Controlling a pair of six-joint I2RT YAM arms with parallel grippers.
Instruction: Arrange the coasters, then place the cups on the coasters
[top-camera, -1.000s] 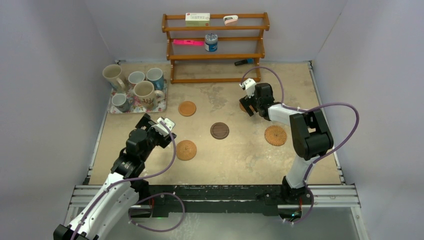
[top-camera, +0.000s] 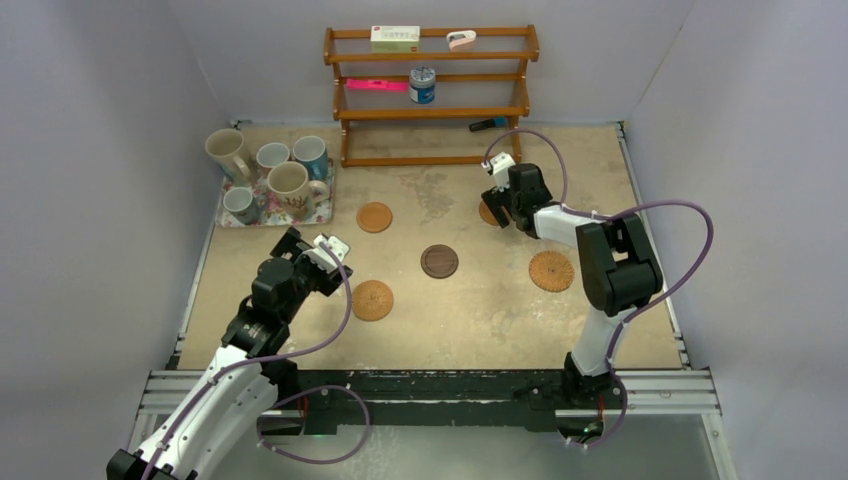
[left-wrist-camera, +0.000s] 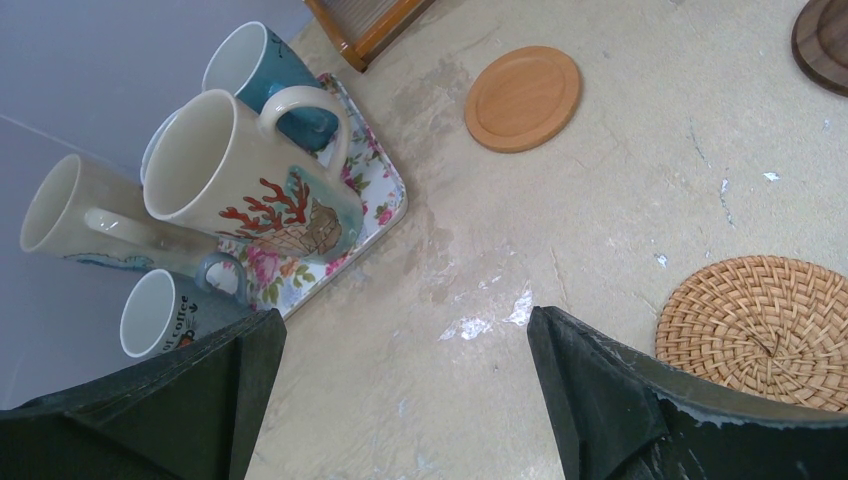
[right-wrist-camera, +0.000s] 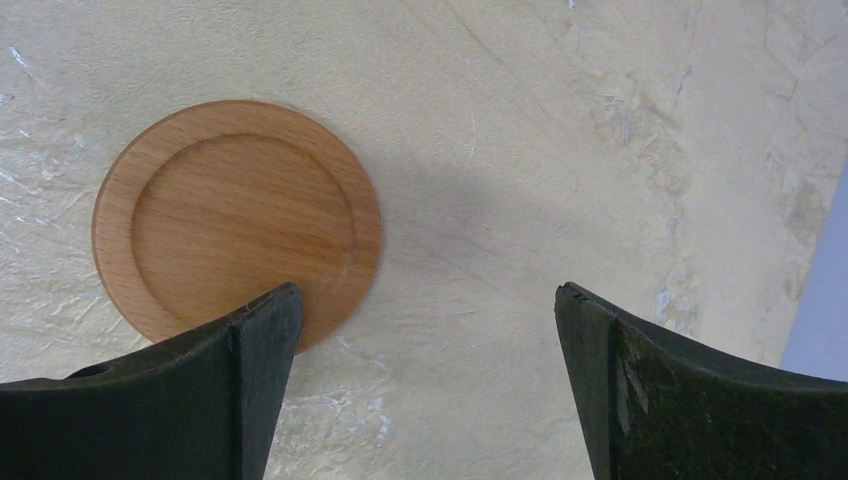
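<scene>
Several cups stand on a floral tray (top-camera: 322, 214) at the left: a cream mug with a coral picture (left-wrist-camera: 285, 190), a tall pale mug (top-camera: 228, 152), blue ones and a small grey-blue cup (left-wrist-camera: 178, 312). Just in front of the tray, my left gripper (top-camera: 318, 262) is open and empty. At the right back my right gripper (top-camera: 496, 207) stands open above a round wooden coaster (right-wrist-camera: 245, 215), with bare table between its fingers. Elsewhere lie a wooden coaster (top-camera: 374, 217), a dark one (top-camera: 439, 261), and two woven ones, left (top-camera: 372, 300) and right (top-camera: 551, 270).
A wooden rack (top-camera: 430, 113) at the back holds a box (top-camera: 395, 39), a blue jar (top-camera: 422, 86) and a pink item (top-camera: 377, 85). Purple cables loop along both arms. Most of the table's middle and front is clear.
The right arm has shifted very slightly. The left arm, the cups and the coasters look the same as before.
</scene>
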